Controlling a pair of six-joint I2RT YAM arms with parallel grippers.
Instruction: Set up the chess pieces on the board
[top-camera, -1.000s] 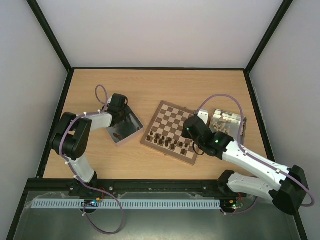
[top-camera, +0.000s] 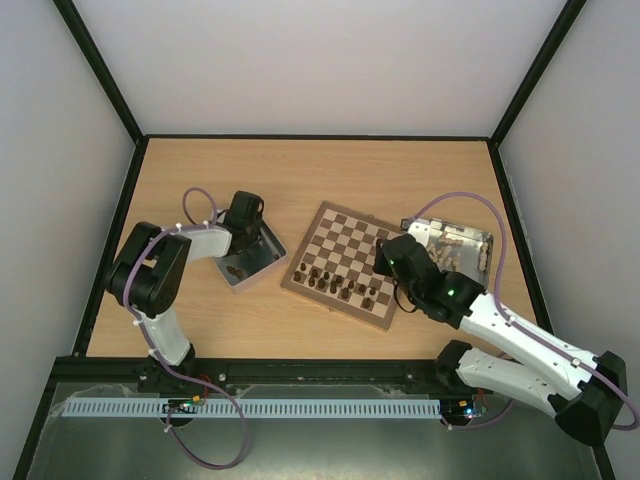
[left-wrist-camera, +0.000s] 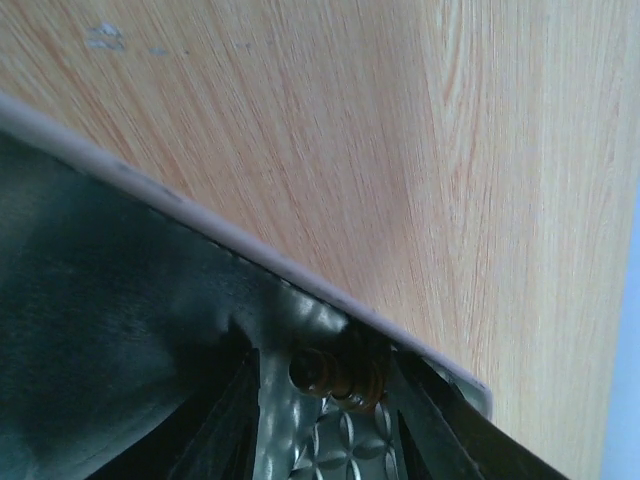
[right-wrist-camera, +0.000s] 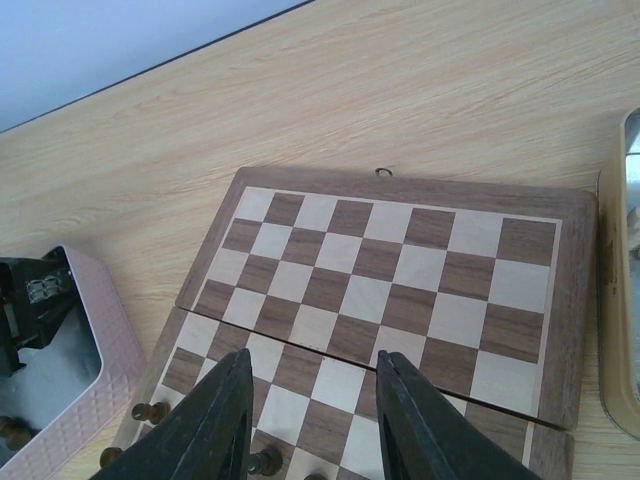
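Note:
My left gripper is part open inside the dark-lined bin, around a dark chess piece lying near the bin's wall; whether the fingers touch it is unclear. My right gripper stands open above the chessboard, nothing seen between its fingers. In the top view several dark pieces stand on the board's lower rows; the upper squares are empty.
A tray of light pieces sits right of the board, partly behind the right arm. The table is clear along the back.
The left arm's wrist has moved slightly toward the right. The right arm has moved a little to the right, toward the tray. The pieces on the board look unchanged.

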